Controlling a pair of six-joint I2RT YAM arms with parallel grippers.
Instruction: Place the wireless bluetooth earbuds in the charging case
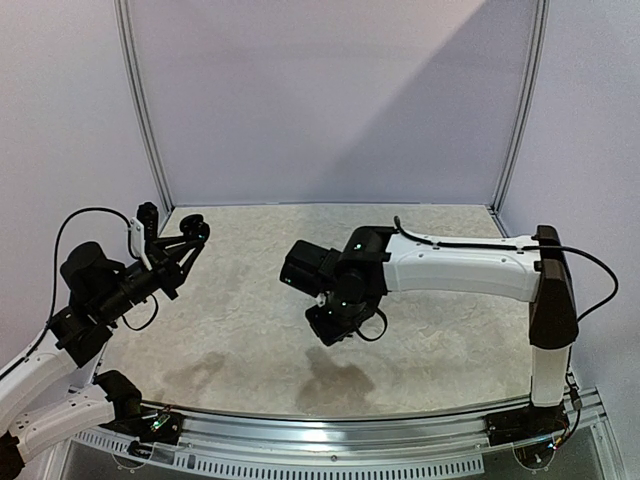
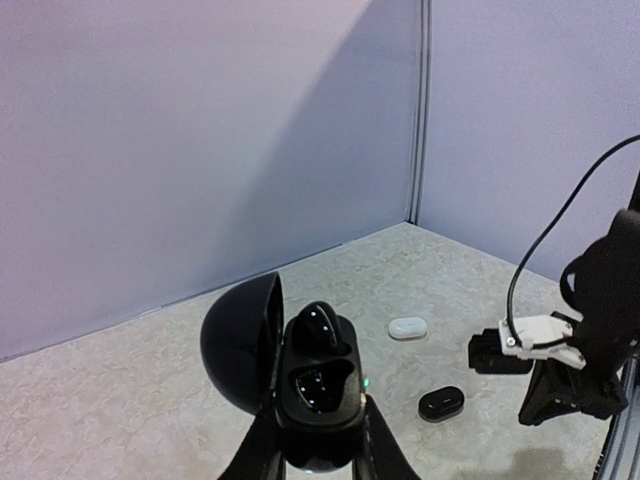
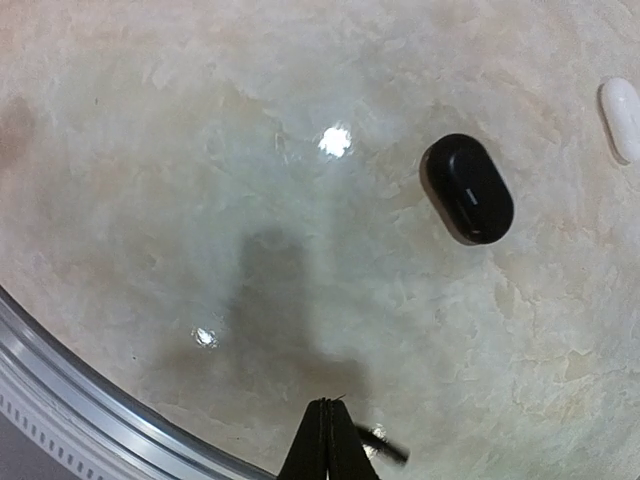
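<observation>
My left gripper [image 1: 185, 248] is shut on an open black charging case [image 2: 318, 420], raised at the table's left, lid standing up, with a glossy black earbud in one cavity, the other empty. My right gripper is shut, with nothing seen between its fingers, above the front middle of the table. In the right wrist view a closed black case [image 3: 467, 188] lies on the table, above and right of that gripper, with a white case [image 3: 621, 120] further right.
The pale marble-look table [image 1: 230, 300] is mostly clear. A metal rail [image 1: 330, 430] runs along its front edge, and plain panels [image 1: 330, 100] enclose the back and sides. The right arm hides part of the middle in the top view.
</observation>
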